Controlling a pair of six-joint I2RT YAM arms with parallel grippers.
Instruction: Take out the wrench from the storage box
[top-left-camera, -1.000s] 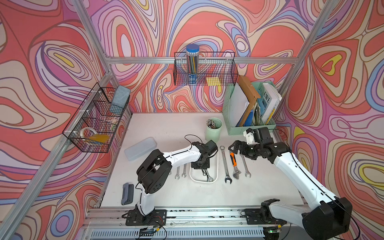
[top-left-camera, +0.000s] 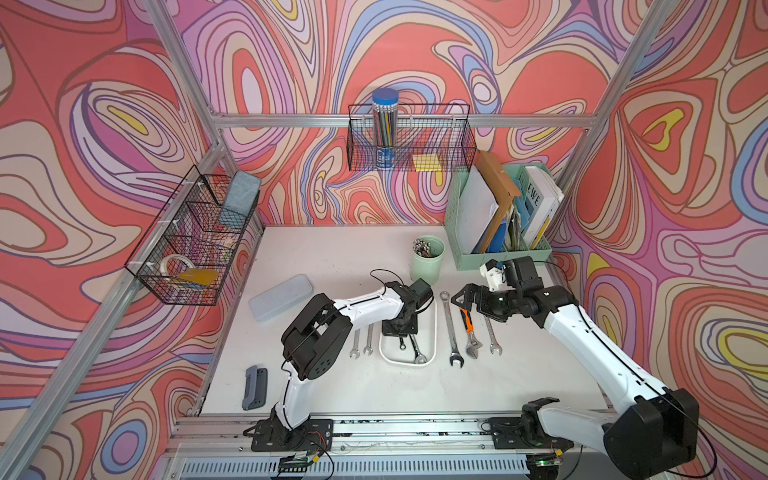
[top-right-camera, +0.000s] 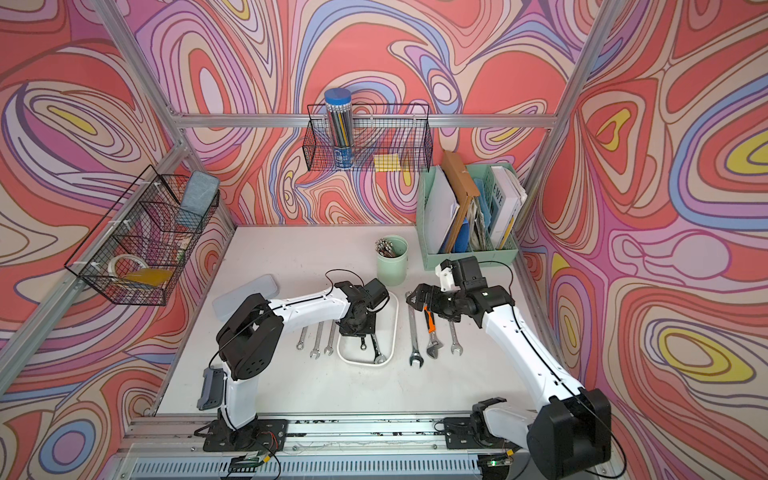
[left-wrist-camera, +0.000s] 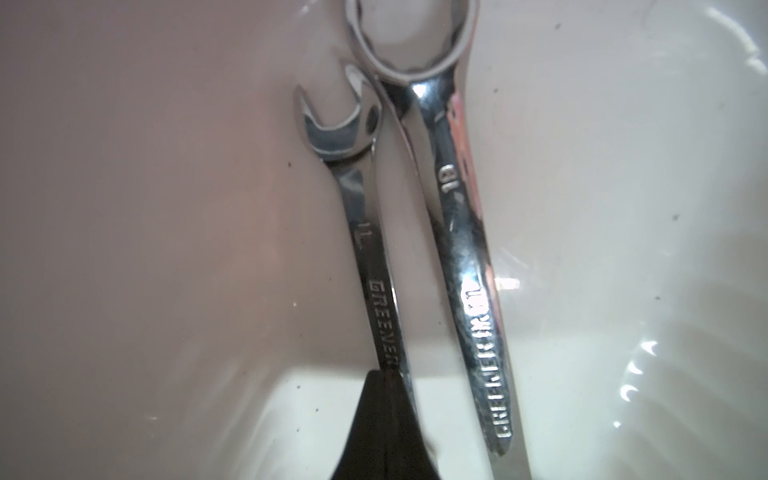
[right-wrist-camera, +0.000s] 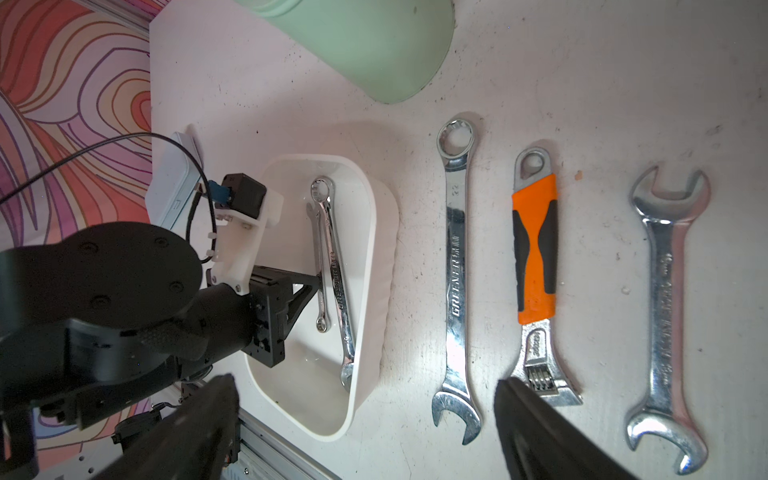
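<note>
The white storage box (right-wrist-camera: 384, 240) holds a small 11 mm wrench (left-wrist-camera: 366, 248) and a larger wrench (left-wrist-camera: 464, 264). Both lie on its floor, their upper ends close together and their shafts spreading apart lower down. My left gripper reaches down into the box. Its fingertips are pressed together with nothing between them; the small wrench's shaft passes outside them and is partly hidden behind them. Away from the box floor, my right gripper stands open and empty above the table, its blurred fingers (right-wrist-camera: 528, 424) wide apart.
Right of the box lie a long wrench (right-wrist-camera: 456, 272), an orange-handled adjustable wrench (right-wrist-camera: 536, 248) and a double open-ended wrench (right-wrist-camera: 664, 312). More wrenches lie left of it. A green pen cup (top-left-camera: 426, 264) stands behind. The front table strip is clear except for a dark grey object at its left end.
My left gripper has moved slightly. Its fingers have just closed without catching the small wrench, which still lies in the box. The small wrench's lower end has swung away from the larger one. My right gripper has shifted slightly.
</note>
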